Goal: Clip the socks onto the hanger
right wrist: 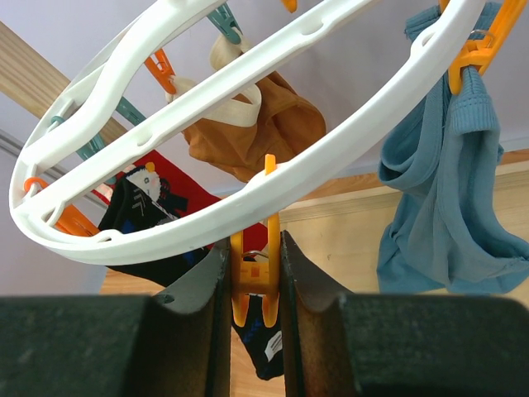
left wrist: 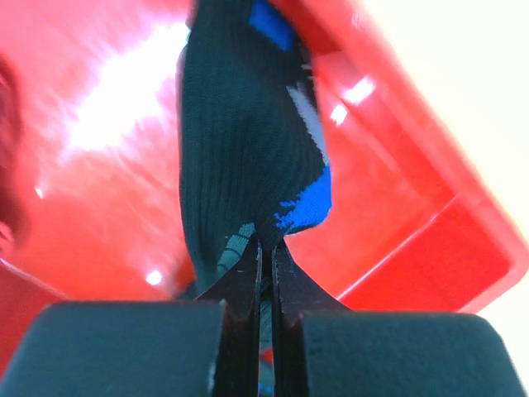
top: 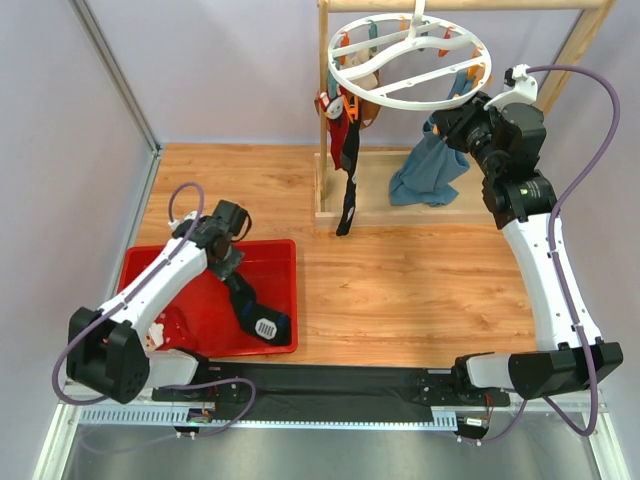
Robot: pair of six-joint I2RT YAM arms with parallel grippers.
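Observation:
A dark sock [top: 258,315] with blue patches lies in the red bin [top: 270,255], its upper end pinched in my shut left gripper [top: 228,268]; the left wrist view shows it between the fingertips. My right gripper is shut on an orange clip [right wrist: 254,279] on the white round hanger [right wrist: 190,227]. Other clips hold a blue cloth [right wrist: 438,207], a brown item [right wrist: 248,141], a red sock [right wrist: 178,182] and dark socks [top: 349,180].
A wooden frame [top: 323,190] carries the hanger at the back. The table [top: 380,290] between the bin and the right arm is clear.

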